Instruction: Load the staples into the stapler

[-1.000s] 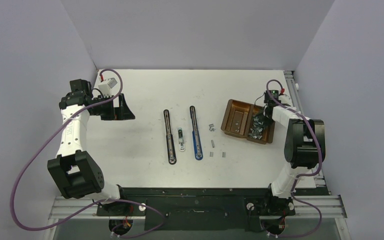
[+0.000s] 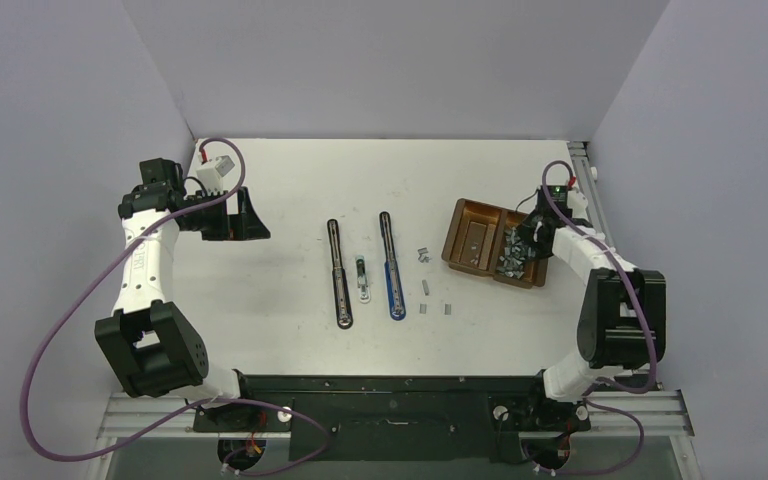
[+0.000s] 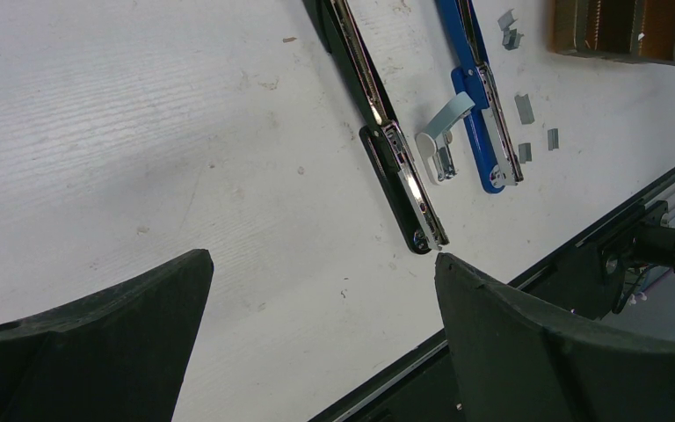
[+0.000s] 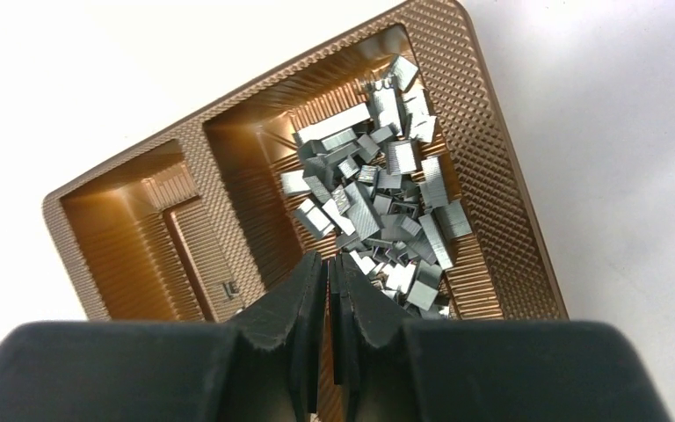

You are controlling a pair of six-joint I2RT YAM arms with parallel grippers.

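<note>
A black long stapler point(image 2: 340, 280), a small silver-white stapler point(image 2: 363, 280) and a blue long stapler point(image 2: 393, 280) lie on the table's middle. A brown two-compartment tray point(image 2: 465, 215) holds many staple strips point(image 4: 360, 211) in its right compartment. Over that compartment is my right gripper, shut, its tips close together; anything between them is hard to see. My left gripper hangs open over the empty left side of the table.
Loose staple pieces point(image 2: 425, 287) lie between the blue stapler and the tray. The table's left and back are clear; side walls and the front edge bound the space.
My right arm and gripper have shifted slightly to the right over the tray. The left arm and the staplers have not moved.
</note>
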